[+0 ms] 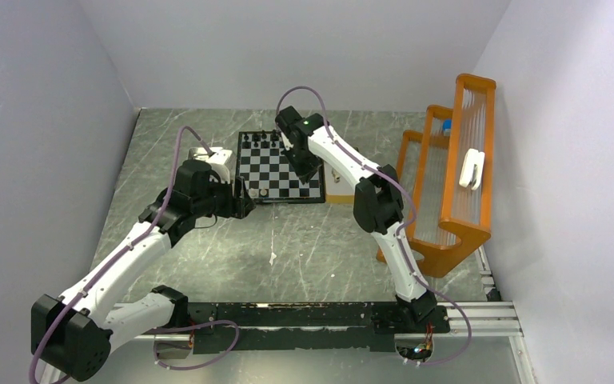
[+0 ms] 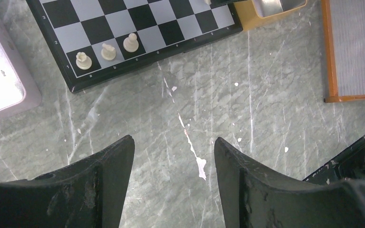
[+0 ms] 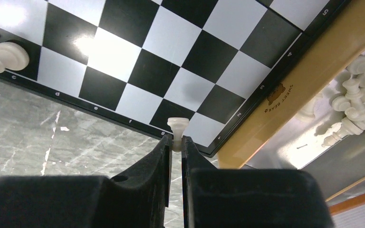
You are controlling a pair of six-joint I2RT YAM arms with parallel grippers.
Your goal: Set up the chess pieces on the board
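Observation:
The black-and-white chessboard (image 1: 265, 170) lies in the middle of the table. My right gripper is shut on a white chess piece (image 3: 177, 124), held above the board's near right part; its lower end is hidden by the fingers. On the near left squares stand three white pieces, among them a corner piece (image 2: 83, 60), a second piece (image 2: 108, 52) and a third (image 2: 131, 42). Dark pieces (image 1: 257, 139) line the board's far edge. My left gripper is open over bare table, left of and nearer than the board, with nothing between its fingers.
Right beside the board sits a tan box (image 3: 266, 111) with several white pieces lying loose inside. A pale bin (image 2: 19, 90) stands at the board's left. A wooden rack (image 1: 448, 168) is at the right. The front table is clear.

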